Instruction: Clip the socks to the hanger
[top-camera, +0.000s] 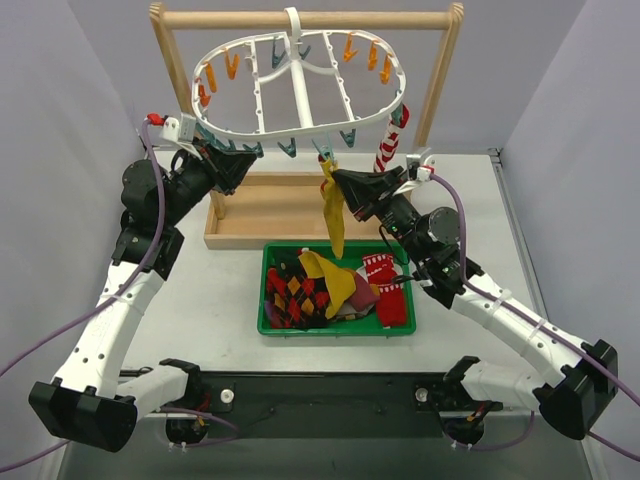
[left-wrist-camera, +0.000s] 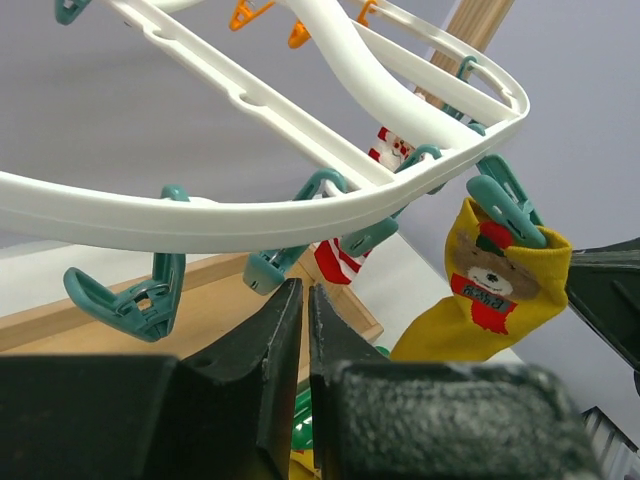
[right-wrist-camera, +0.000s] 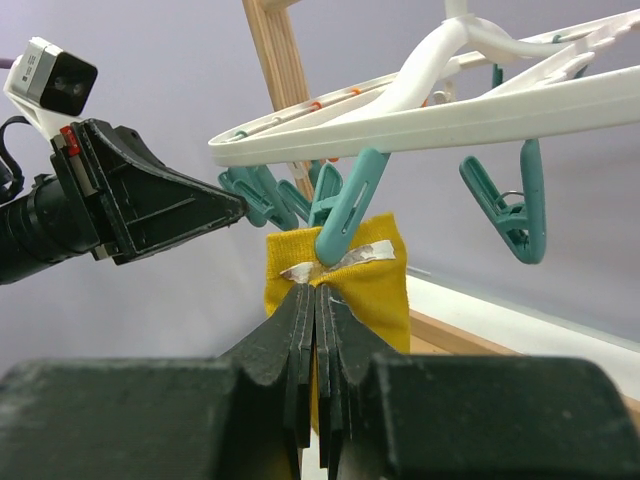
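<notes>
A yellow bear sock (left-wrist-camera: 490, 290) hangs at a teal clip (right-wrist-camera: 345, 210) on the white oval hanger (top-camera: 300, 100). My right gripper is shut at the sock's upper part; whether fabric lies between its fingertips is unclear. My left gripper is at the hanger's left front, below other teal clips (left-wrist-camera: 150, 290), with no sock at its fingers; its exact opening is hard to tell. A red-and-white striped sock (top-camera: 390, 140) hangs at the hanger's right side.
A green bin (top-camera: 340, 332) of loose socks sits below the hanger. A wooden frame (top-camera: 440, 70) carries the hanger, with a wooden box (top-camera: 240, 240) behind the bin.
</notes>
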